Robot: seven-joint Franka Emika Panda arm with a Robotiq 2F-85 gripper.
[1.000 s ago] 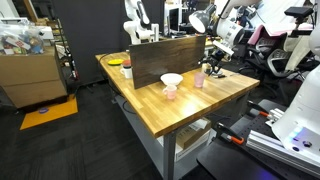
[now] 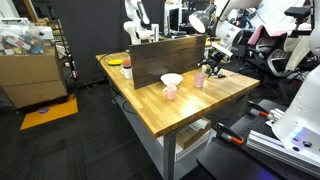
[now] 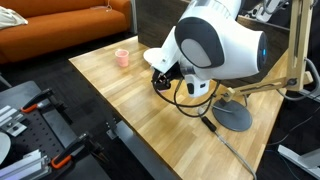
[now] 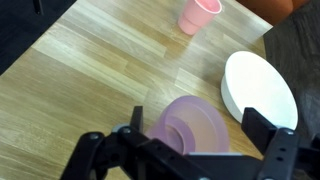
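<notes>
My gripper is open, its two dark fingers standing apart over a pink cup (image 4: 188,124) in the wrist view. The cup stands upright on the table, and its open mouth shows between the fingers; whether either finger touches it I cannot tell. From the side in exterior view 1, this pink cup (image 2: 199,79) is just below and left of the gripper. A second pink cup (image 4: 200,14) stands apart, near the top of the wrist view. A white bowl (image 4: 258,90) lies to the right of both. In exterior view 2 the arm largely hides the nearer cup.
Behind the bowl rises a dark upright panel (image 2: 160,61). Several small containers (image 2: 127,70) stand at its far left end. A lamp with a round grey base (image 3: 232,116) occupies the table on the arm's other side. The front of the wooden table (image 3: 175,145) is clear.
The arm looks slightly lower, its gripper closer to the pink cup. Both cups and the bowl have kept their places.
</notes>
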